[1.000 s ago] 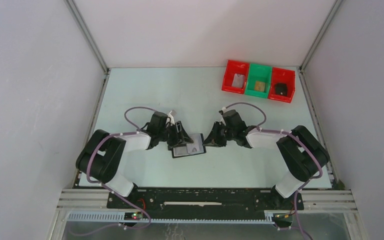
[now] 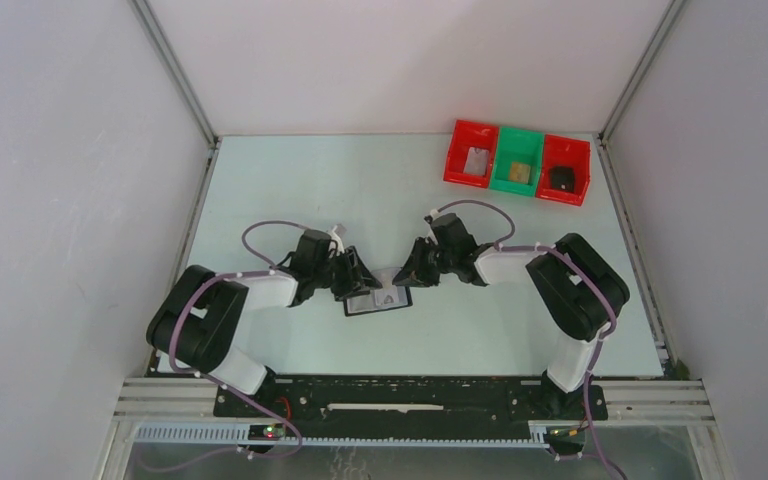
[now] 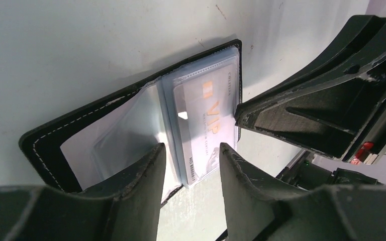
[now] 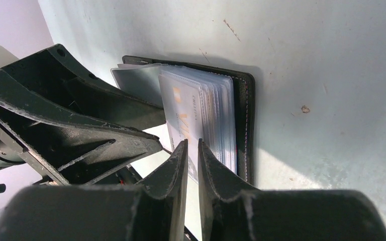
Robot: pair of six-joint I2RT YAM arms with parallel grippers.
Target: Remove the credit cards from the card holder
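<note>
An open black card holder [image 2: 377, 308] lies mid-table, filled with clear sleeves and cards; a VIP card [image 3: 206, 120] tops the stack in the left wrist view, and layered sleeve edges show in the right wrist view. My left gripper is over the holder's sleeves, fingertips parted, nothing clearly held between them. My right gripper sits at the top card from the other side, its fingertips slightly apart near the stack's face. Whether either touches the cards is unclear.
Red [image 2: 471, 130] and green [image 2: 518, 142] bins stand at the back right, holding small items. The table is clear around the holder. The two grippers are close together over it.
My right gripper has moved left toward the holder over the last second, coming closer to the stack. The left gripper has shifted slightly left. The holder stays in place.
</note>
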